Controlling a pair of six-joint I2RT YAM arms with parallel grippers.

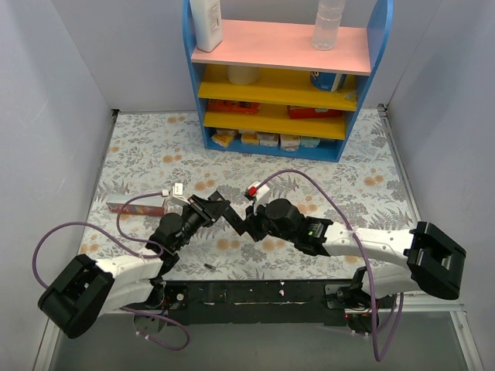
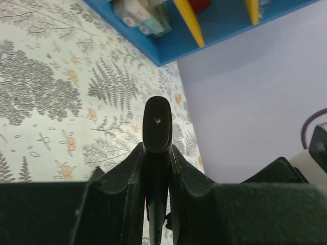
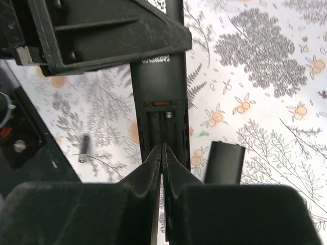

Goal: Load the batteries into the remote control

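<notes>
My left gripper (image 1: 216, 207) is shut on the black remote control (image 1: 233, 219), holding it above the table; in the left wrist view the remote (image 2: 157, 125) stands end-on between the fingers. The right wrist view shows its uncovered battery compartment (image 3: 164, 127), with a small metal piece near the upper end; whether a battery sits inside is hard to tell. Over the compartment's lower part, the tips of my right gripper meet, and nothing shows between them. One dark battery (image 3: 84, 147) with a silver end lies on the table. The black battery cover (image 3: 225, 162) lies there too.
A long box (image 1: 138, 205) lies at the table's left. At the back stands a blue shelf unit (image 1: 271, 143) with goods. Purple cables (image 1: 340, 209) loop over both arms. The table's right side is clear.
</notes>
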